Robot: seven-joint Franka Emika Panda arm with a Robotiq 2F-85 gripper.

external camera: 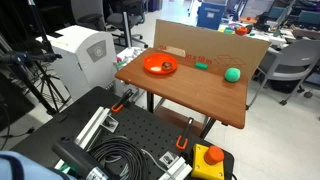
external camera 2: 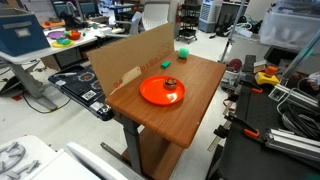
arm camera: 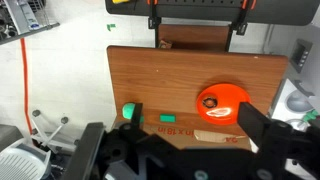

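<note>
In the wrist view, my gripper looks down from above the table, its two dark fingers wide apart, with nothing held between them. A red plate [arm camera: 228, 112] lies on the brown tabletop, carrying a small dark reddish-brown round item [arm camera: 210, 102] whose kind I cannot tell. A green ball [arm camera: 128, 111] and a small green block [arm camera: 167, 118] rest apart from the plate, along the same side of the table. Exterior view 1 shows the plate [external camera: 152, 67] at the table's left, the block [external camera: 201, 66] midway and the ball [external camera: 233, 74] at the right.
An upright cardboard panel [external camera: 215, 45] runs along the table's back edge. Most of the brown tabletop [external camera: 195, 92] toward the front is bare. A black bench with cables stands in front, holding a yellow box with a red button [external camera: 210, 160].
</note>
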